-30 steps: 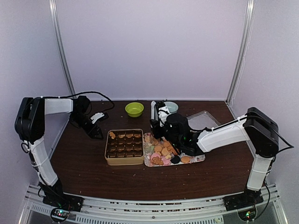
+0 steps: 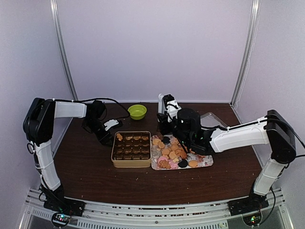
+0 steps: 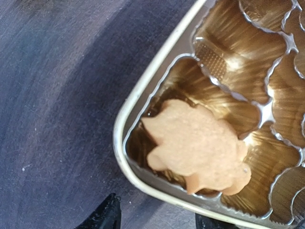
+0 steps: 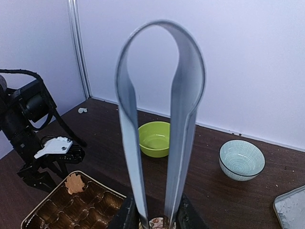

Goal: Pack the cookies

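Note:
The tin (image 2: 131, 163) with gold divided compartments has a bear-shaped cookie (image 3: 195, 148) in a corner compartment. My left gripper (image 2: 110, 139) is low at the tin's left side; its fingertips only peek into the bottom of the left wrist view, and what is between them is hidden. My right gripper is shut on silver tongs (image 4: 178, 148), held upright above a tray (image 2: 205, 162) crowded with assorted cookies, beside the tin.
A green bowl (image 4: 152, 148) stands at the back, a pale bowl (image 4: 242, 160) right of it. A clear tray (image 4: 288, 212) lies at the back right. The table's front is clear.
My left gripper has moved right toward the tin. My right gripper has risen and moved right with the tongs. The tin and cookie tray sit slightly further right.

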